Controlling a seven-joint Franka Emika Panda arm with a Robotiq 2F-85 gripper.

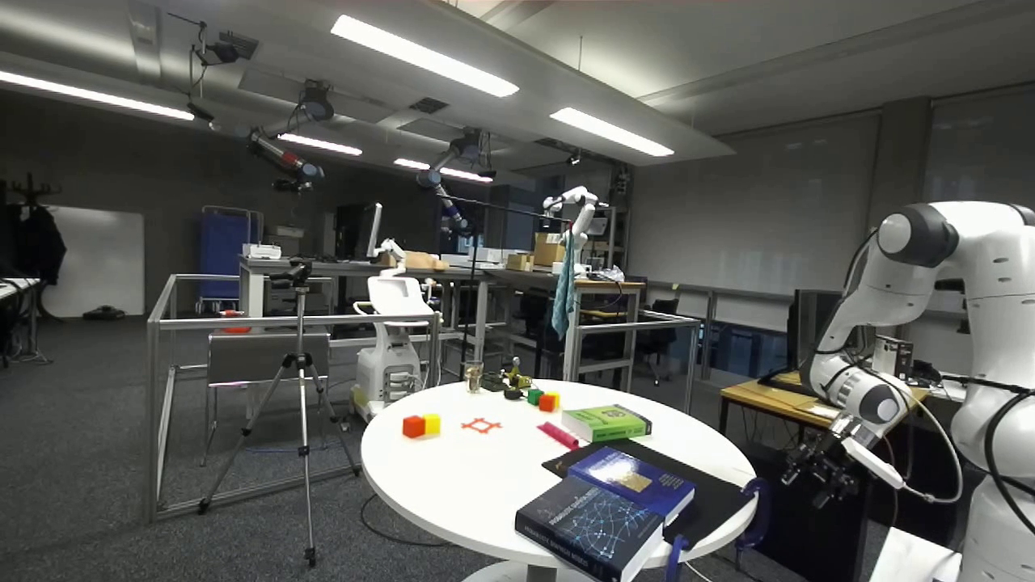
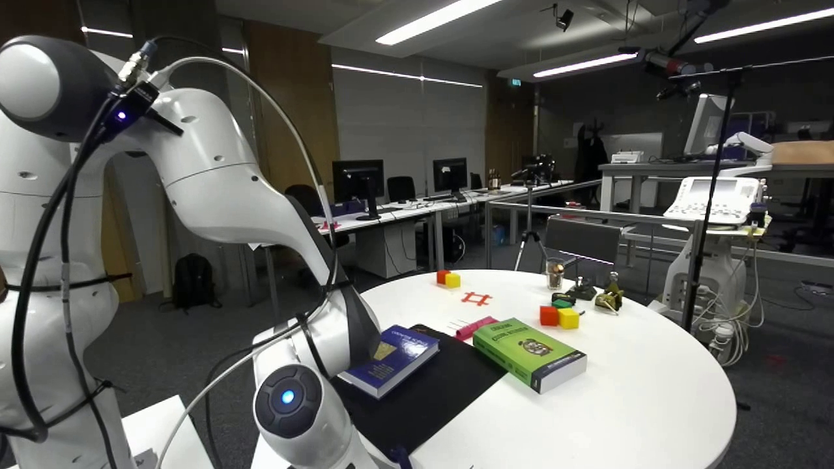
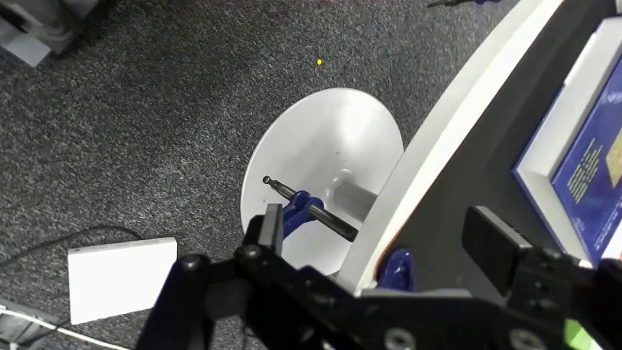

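My gripper (image 1: 820, 475) hangs beyond the table's right edge in exterior view 1, pointing down and clear of the tabletop. In the wrist view my gripper is open, its two dark fingers wide apart with nothing held between them. Beneath it lie the white table edge (image 3: 428, 169), a blue clamp (image 3: 298, 211) and the table's round foot (image 3: 326, 137). On the table, a blue book (image 1: 635, 480) lies on the black mat (image 1: 713, 493), beside a dark book (image 1: 592, 529) with a network pattern. The arm hides the gripper in exterior view 2.
A green book (image 2: 532, 352), a pink piece (image 2: 474, 328), a red cross-shaped frame (image 2: 475, 298) and small coloured cubes (image 1: 421, 426) sit on the round table (image 1: 456, 475). On the floor below the wrist is a white flat box (image 3: 122, 280). The table's left front is bare.
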